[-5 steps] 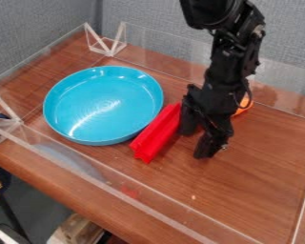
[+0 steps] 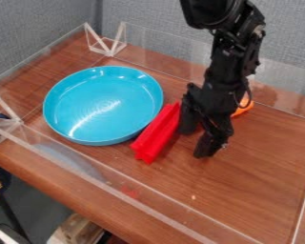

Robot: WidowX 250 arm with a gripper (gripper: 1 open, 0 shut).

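Note:
A blue round plate (image 2: 102, 103) sits on the left of the wooden tabletop. Right of it lies a long red object (image 2: 152, 138), running diagonally, its upper end beside my black gripper (image 2: 198, 133). The gripper is low over the table, and an orange object (image 2: 242, 107) is partly hidden behind it. The fingers are dark and overlapping in this view, so I cannot tell whether they are open or shut, or whether they hold anything.
Clear plastic walls with white brackets (image 2: 103, 45) border the work area. The right and front of the tabletop (image 2: 244, 191) are bare. A grey wall stands behind.

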